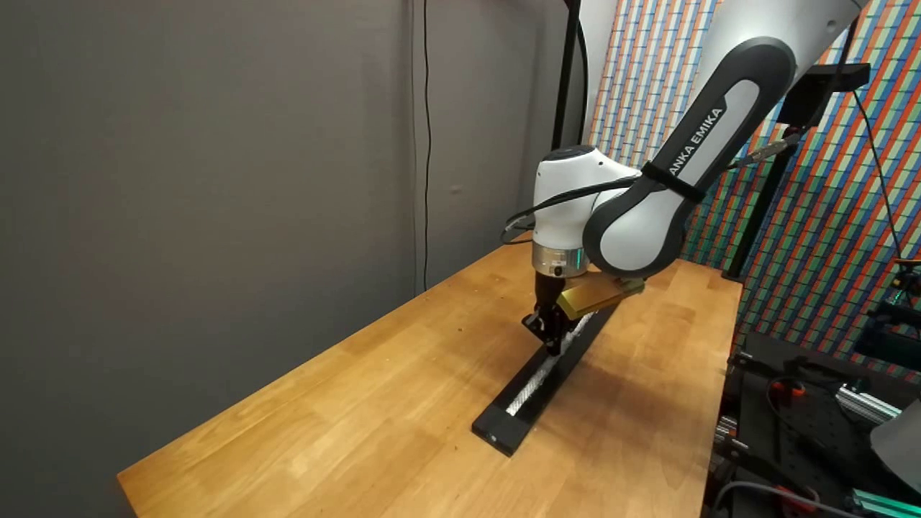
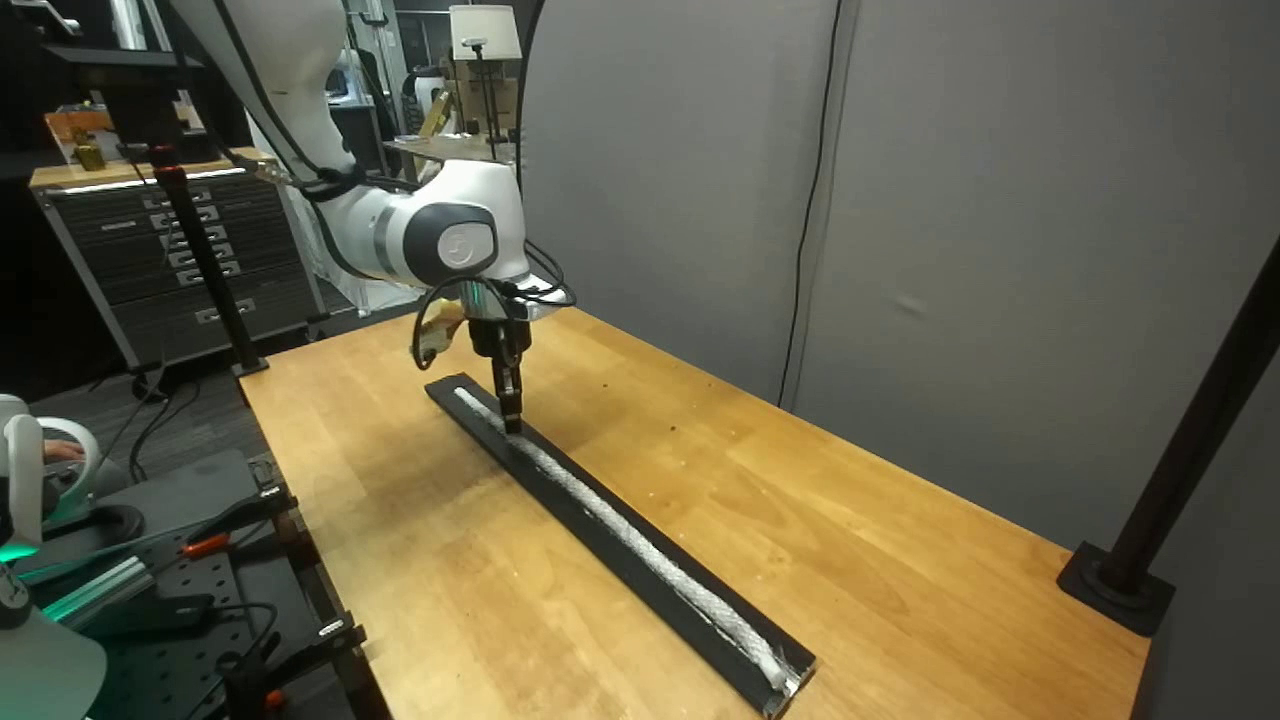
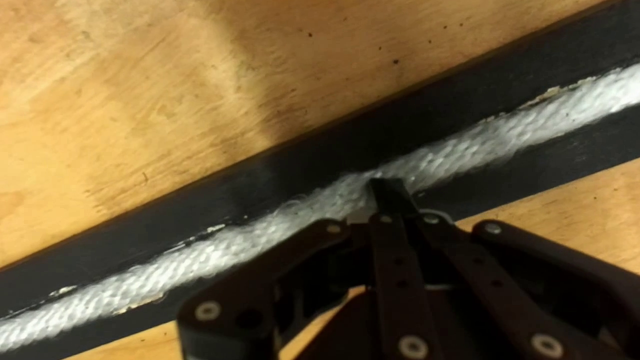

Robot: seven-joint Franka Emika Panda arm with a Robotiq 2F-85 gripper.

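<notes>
A long black channel strip (image 2: 564, 508) lies on the wooden table, with a white braided rope (image 2: 663, 563) running along its groove. In the wrist view the rope (image 3: 474, 147) crosses diagonally, pale flecks showing along the groove edges. My gripper is shut, fingertips pointing down onto the rope. In exterior view 2 the gripper (image 2: 512, 427) stands over the half of the strip nearer the robot. Exterior view 1 shows the gripper (image 1: 553, 350) upright over the strip (image 1: 501, 426). No rope shows between the fingers; the exact contact is partly hidden.
The wooden table (image 1: 345, 414) is bare on both sides of the strip. A grey wall (image 1: 259, 173) borders its far side. A black post (image 2: 1128, 564) stands at the table's corner. Cables hang around the wrist of the arm.
</notes>
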